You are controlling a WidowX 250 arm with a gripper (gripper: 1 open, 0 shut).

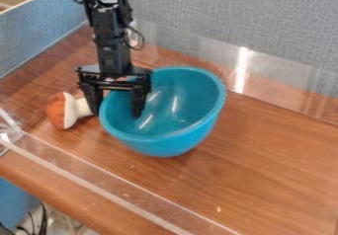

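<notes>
My black gripper (117, 93) is low at the left rim of a turquoise bowl (177, 128), open, with one finger reaching down by the bowl's inside. The bowl stands upright on the wooden table. Just left of my gripper lies a toy mushroom (61, 110) with an orange cap and white stem, on its side, its stem partly hidden behind the gripper.
The wooden table (271, 165) is clear to the right. A clear panel and grey wall run along the back, a blue-sided box (34, 46) is at the back left, and cables show below the front left edge.
</notes>
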